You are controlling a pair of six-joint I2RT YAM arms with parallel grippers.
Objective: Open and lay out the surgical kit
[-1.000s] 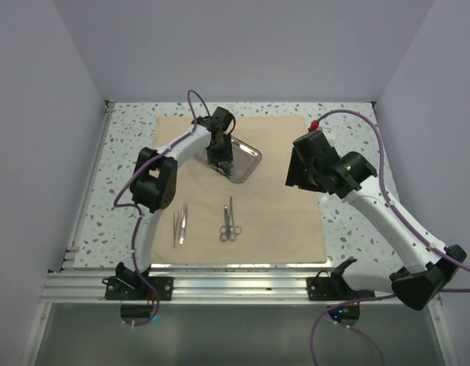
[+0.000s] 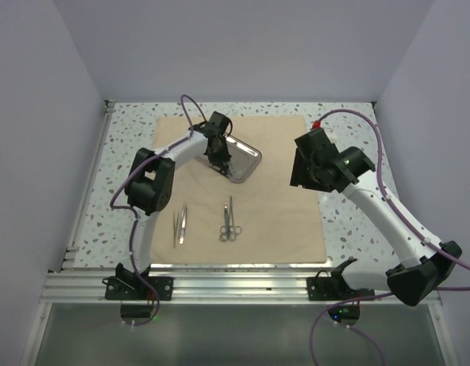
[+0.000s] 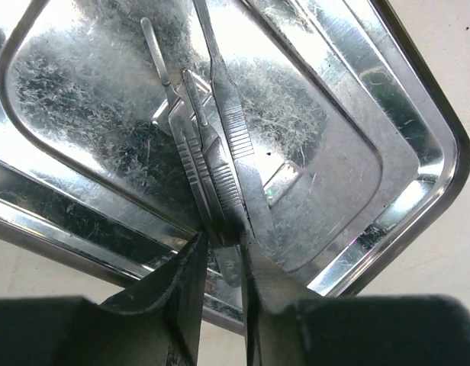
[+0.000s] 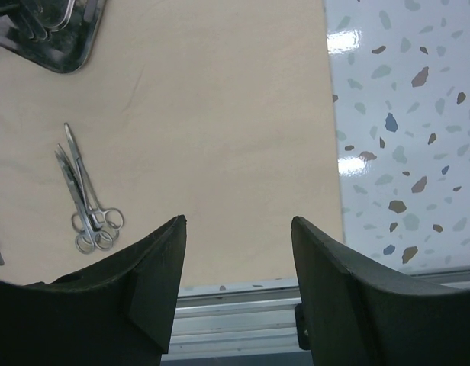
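A steel tray lies at the back of the beige cloth, holding scalpel handles and other slim instruments, partly overlapping. My left gripper is down at the near end of these, its fingers narrowly apart; whether anything is between them is unclear. Scissor-like instruments lie together at the cloth's lower middle, and tweezers or similar slim tools lie left of them. My right gripper hangs open over the cloth's right side, nothing between its fingers.
The cloth has free room at the right and along the front. Speckled table surface borders it, with a metal rail along the front edge.
My left arm has moved slightly left and toward the front over the tray. The right arm has shifted very slightly; the tools on the cloth are unmoved.
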